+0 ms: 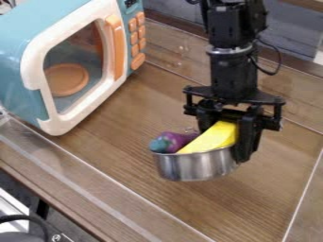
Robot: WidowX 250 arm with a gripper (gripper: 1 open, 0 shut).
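Observation:
A silver metal pot [190, 166] holds a yellow banana-like item [210, 138] and a purple eggplant [171, 143]. My black gripper [229, 134] is over the pot's back-right part, shut on something there; the fingertips are partly hidden, and the pot appears held up off the wooden surface.
A toy microwave [57, 57] with its door window open to view stands at the upper left. The wooden counter [101, 151] is clear in the middle. A black cable runs at the lower left edge.

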